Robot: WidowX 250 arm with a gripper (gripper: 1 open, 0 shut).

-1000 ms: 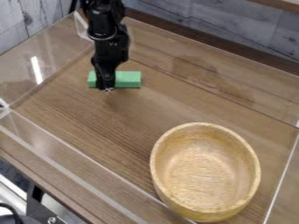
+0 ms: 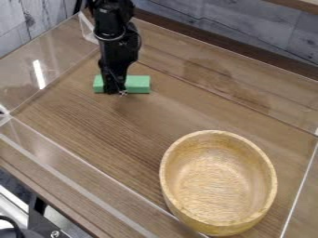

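Observation:
My black gripper (image 2: 114, 85) reaches down from the upper left over a green rectangular block (image 2: 137, 85) on the wooden table, its fingertips at the block's front left part, partly covering it. The gripper looks shut; whether anything is between its fingers is too small to tell.
A large light-tan round bowl (image 2: 218, 181) stands at the lower right of the table. The middle and right of the table are otherwise clear. Grey walls stand at the back, with dark space beyond the table's lower-left edge.
The gripper has shifted very slightly to the right over the block. The block and bowl look unmoved.

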